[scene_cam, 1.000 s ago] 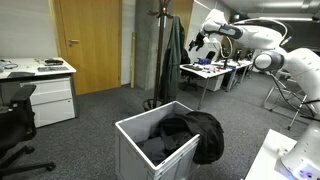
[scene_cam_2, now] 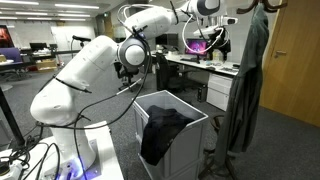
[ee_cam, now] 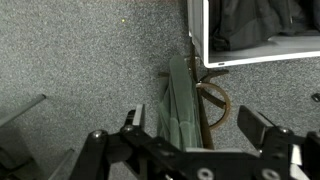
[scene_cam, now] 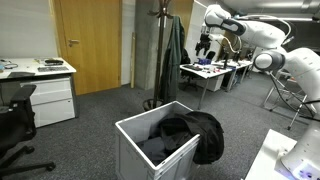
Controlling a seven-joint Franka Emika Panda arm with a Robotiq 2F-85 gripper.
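Observation:
A dark jacket (scene_cam: 180, 132) lies in the large grey bin (scene_cam: 128, 150), part of it hanging over the rim. Beside the bin stands a coat rack (scene_cam: 161, 55) with a long dark green garment (scene_cam_2: 243, 90) on it. Held high up is my gripper (scene_cam: 204, 47), far above the bin. From above, the wrist view shows the green garment (ee_cam: 182, 100), the rack's round base ring (ee_cam: 215, 100) and a corner of the bin (ee_cam: 205, 45) with dark cloth (ee_cam: 250, 22). The gripper's fingers (ee_cam: 135, 120) are spread wide, with nothing visible between them.
Desks (scene_cam: 205, 70) with screens stand behind. A white desk (scene_cam: 35, 90) and a black chair (scene_cam: 15, 125) are at the left in exterior view 1. Open grey carpet (scene_cam: 85, 120) lies left of the bin.
The arm's outer end has risen slightly and turned, shifting the gripper a little to the right in exterior view 1. The bin, jacket and rack have stayed put.

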